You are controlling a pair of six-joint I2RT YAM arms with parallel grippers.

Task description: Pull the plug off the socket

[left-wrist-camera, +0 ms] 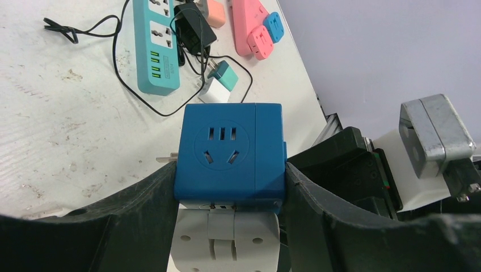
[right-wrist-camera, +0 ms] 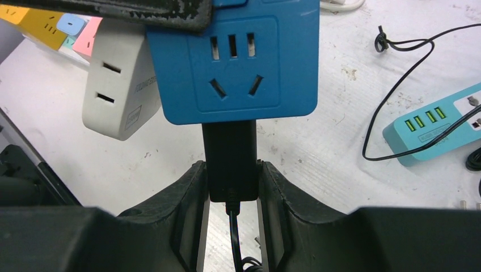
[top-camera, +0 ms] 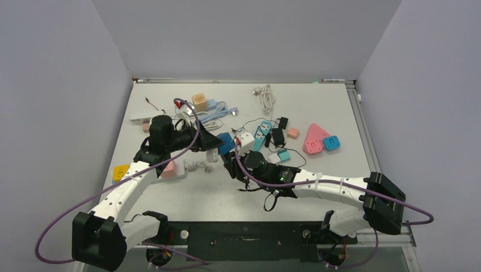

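Note:
My left gripper is shut on a blue cube socket (left-wrist-camera: 218, 150), held up above the table with its slotted face showing. A white plug adapter (right-wrist-camera: 122, 79) sits on another side of that cube. Beneath the cube in the right wrist view, a black plug (right-wrist-camera: 231, 161) stands against its lower side, its cord (right-wrist-camera: 235, 241) running down. My right gripper has one finger on each side of the black plug, very close to it; whether they press on it cannot be told. The plug's prongs are hidden.
A teal power strip (top-camera: 262, 135), a black adapter (top-camera: 278, 136) and a pink triangular strip (top-camera: 315, 136) lie to the right. White and blue cables (top-camera: 215, 113) lie behind the left gripper. The front middle of the table is mostly bare.

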